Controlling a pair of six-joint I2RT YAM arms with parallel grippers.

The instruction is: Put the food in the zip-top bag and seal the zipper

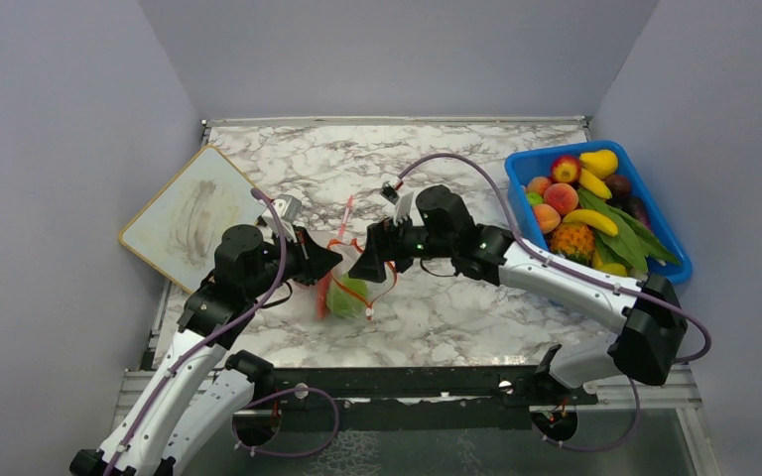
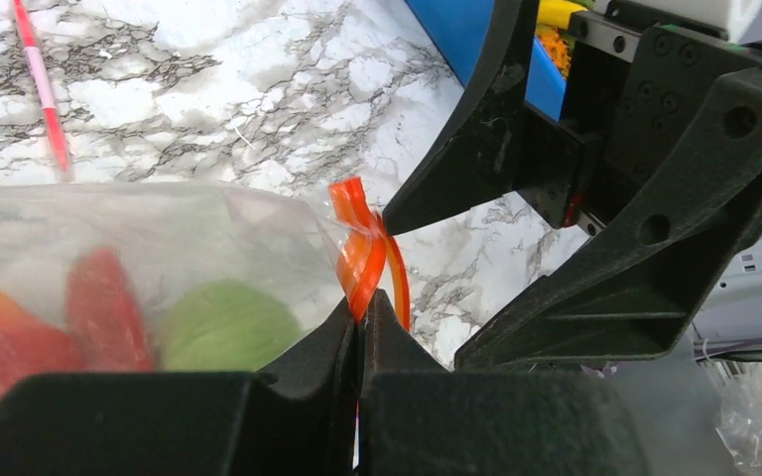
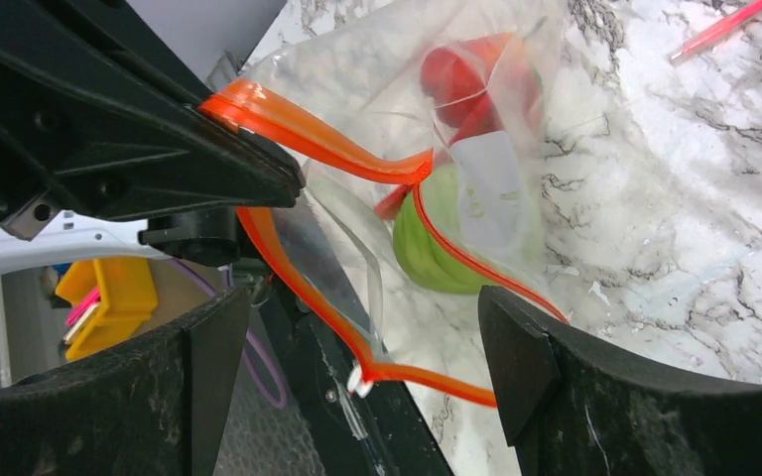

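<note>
The clear bag with orange zipper holds a green round food and red pieces, seen through the plastic. My left gripper is shut on the bag's edge at the orange zipper strip. My right gripper stands open over the bag's mouth; in the left wrist view one finger is at the strip's side. In the right wrist view the green food sits inside, beyond the open zipper lips.
A blue bin of fruit is at the right. A white board lies at the left. A pink pen lies behind the bag. The back of the table is clear.
</note>
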